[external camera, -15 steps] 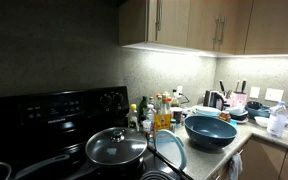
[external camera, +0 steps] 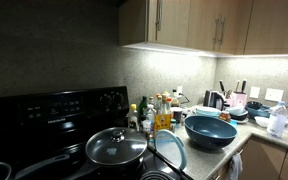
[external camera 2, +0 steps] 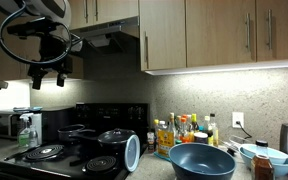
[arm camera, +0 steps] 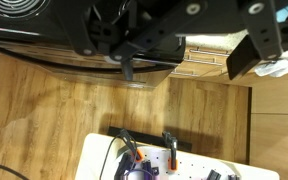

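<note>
High above the stove, at the upper left of the second exterior view, my gripper (external camera 2: 48, 82) hangs with its fingers apart and nothing between them. The wrist view looks down past the open gripper onto the stove's front edge and the wooden floor. A lidded pan (external camera: 116, 147) rests on the black stove, well below the gripper. To its right, a large dark blue bowl (external camera: 210, 131) sits on the counter. Between pan and bowl stands a round pale-blue rimmed thing (external camera 2: 132, 152), tilted up. The gripper is outside the first exterior view.
Several bottles (external camera 2: 165, 138) crowd the counter by the wall. Another pan (external camera 2: 76, 131) sits on the stove's far left. Upper cabinets (external camera: 189, 22) and the range hood (external camera 2: 111, 38) limit height. A light blue bowl (external camera 2: 268, 157) stands at the right.
</note>
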